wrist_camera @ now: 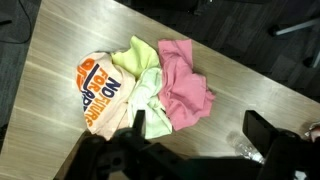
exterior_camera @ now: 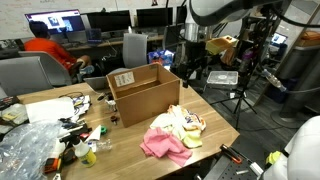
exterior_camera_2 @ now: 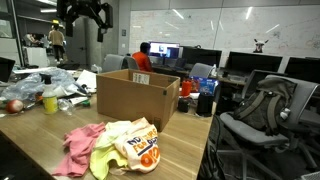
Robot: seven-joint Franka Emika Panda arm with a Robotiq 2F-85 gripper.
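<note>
A small pile of cloths lies on the wooden table. In the wrist view a pink cloth [wrist_camera: 183, 85] is at the right of the pile, a pale green cloth [wrist_camera: 150, 100] in the middle, and a white cloth with orange lettering [wrist_camera: 100, 90] at the left. A yellow cloth [wrist_camera: 138, 55] shows at the top. Above the pile, my gripper stands open, its dark fingers [wrist_camera: 128, 150] wide apart with nothing between them. Exterior view 2 shows the lettered cloth [exterior_camera_2: 143, 150] at the right of the pile, beside the yellow-green cloths.
An open cardboard box [exterior_camera: 145, 100] stands behind the cloths. Left of them are a yellow bottle [exterior_camera: 85, 153], clear plastic wrap [exterior_camera: 30, 145] and several small items. Bare tabletop [exterior_camera_2: 185, 140] lies right of the lettered cloth.
</note>
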